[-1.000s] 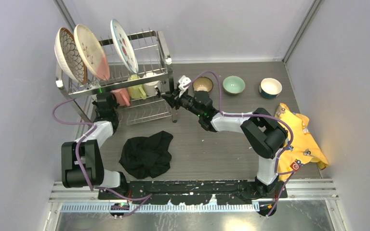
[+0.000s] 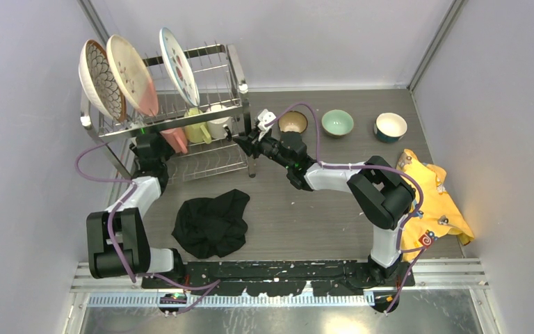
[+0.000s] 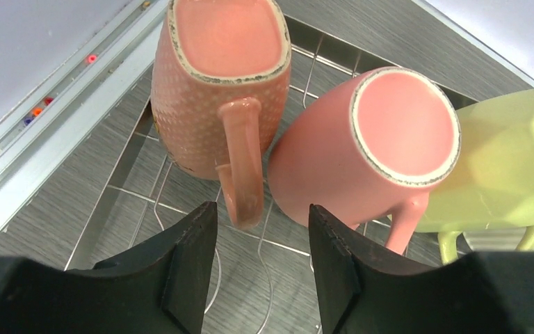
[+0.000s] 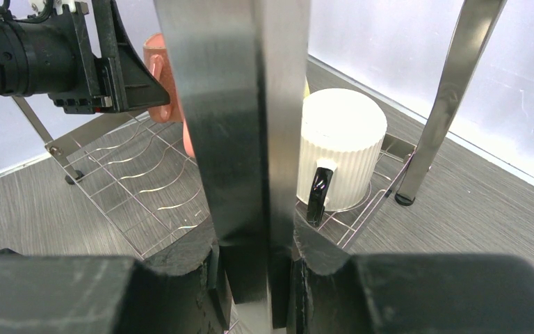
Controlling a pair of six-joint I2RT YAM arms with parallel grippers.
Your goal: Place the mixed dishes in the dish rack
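In the left wrist view my left gripper is open, its fingers just short of the handle of a dotted terracotta mug [image 3: 195,125] lying on the lower rack. A pink mug [image 3: 320,160] and a lime-green mug [image 3: 500,160] lie beside it, with a white mug [image 4: 341,139] farther along. My right gripper is shut on an upright steel post [image 4: 229,104] of the rack. Three plates or shallow bowls [image 2: 132,76] stand on the upper tier [image 2: 212,69].
Small bowls [image 2: 337,122] and a teal cup [image 2: 391,127] stand at the back right. A black cloth [image 2: 210,223] lies front center, a yellow cloth [image 2: 438,202] at the right.
The left arm's elbow has shifted slightly, down and left since about a second ago in the top view. The right arm and the dishes look unchanged.
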